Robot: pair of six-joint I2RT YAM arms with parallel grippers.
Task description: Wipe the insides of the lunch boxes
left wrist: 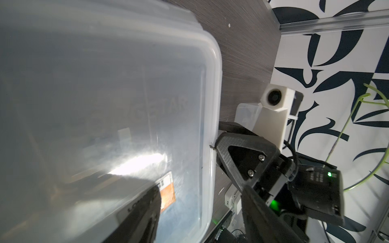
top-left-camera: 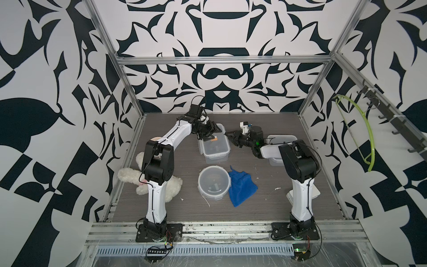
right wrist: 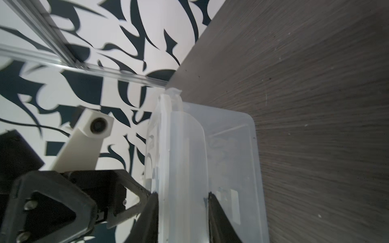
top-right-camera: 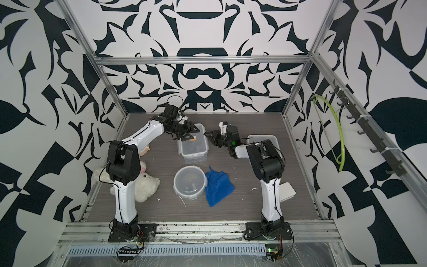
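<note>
A clear lidded rectangular box (top-left-camera: 215,149) stands at the centre back, an orange label on its top. Over its far-left part my left gripper (top-left-camera: 208,131) stands open, its fingers above the lid (left wrist: 105,101). My right gripper is at the box's right side, part open, one finger each side of the lid's pale edge (right wrist: 182,162); whether it grips is unclear. A round lidded container (top-left-camera: 214,182) stands in front, beside a crumpled blue cloth (top-left-camera: 241,187).
Another clear box (top-right-camera: 262,138) lies at the right under the right arm. A white plush toy (top-left-camera: 171,189) is at the left, a white flat object (top-right-camera: 286,191) at the right front. Bare table lies right of the blue cloth.
</note>
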